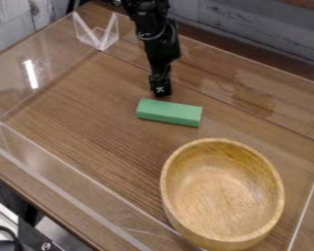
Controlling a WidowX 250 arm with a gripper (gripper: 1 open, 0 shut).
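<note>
My black gripper [160, 84] reaches down from the top centre of the camera view, low over the wooden table, its fingertips just behind a green rectangular block [171, 113]. It looks open, though the fingers are dark and small. The block lies flat, apart from the gripper.
A round tan bowl [222, 191] occupies the lower right. A clear plastic object stands at the top left, near the arm. The left and right middle of the table are bare.
</note>
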